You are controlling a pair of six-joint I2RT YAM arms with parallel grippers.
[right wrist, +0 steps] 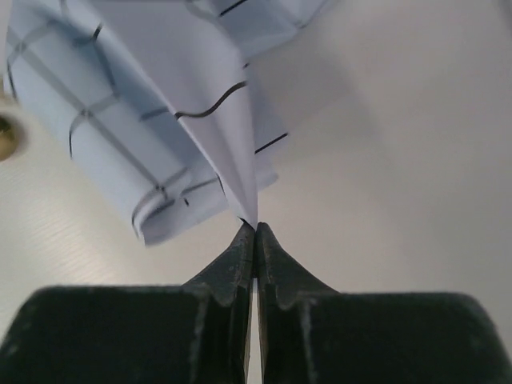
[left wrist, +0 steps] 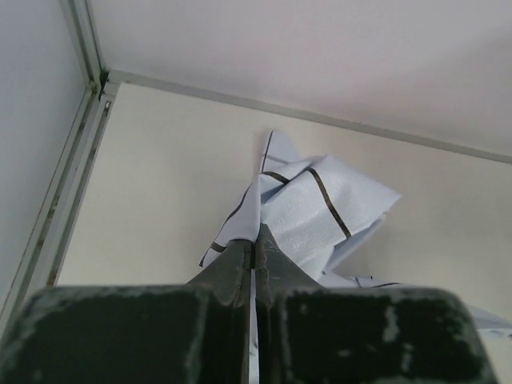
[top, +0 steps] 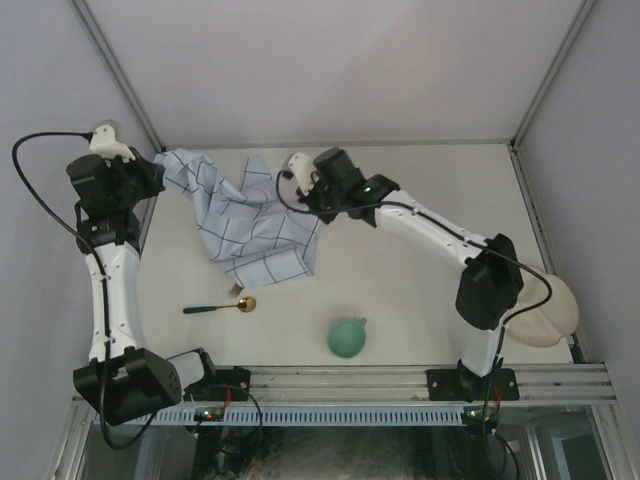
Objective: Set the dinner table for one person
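Note:
A light blue cloth with dark stripes lies rumpled on the left half of the table. At the table's far left, my left gripper is shut on one corner of it, and the cloth drapes down from the fingertips. Near the middle back, my right gripper is also shut on the cloth, pinching a narrow fold that stretches up and away to the left. A gold spoon with a dark handle rests in front of the cloth. A green cup stands near the front edge.
A beige divided plate sits at the front right, partly behind the right arm. The table's right half is bare towards the back. Low walls and metal rails border the table.

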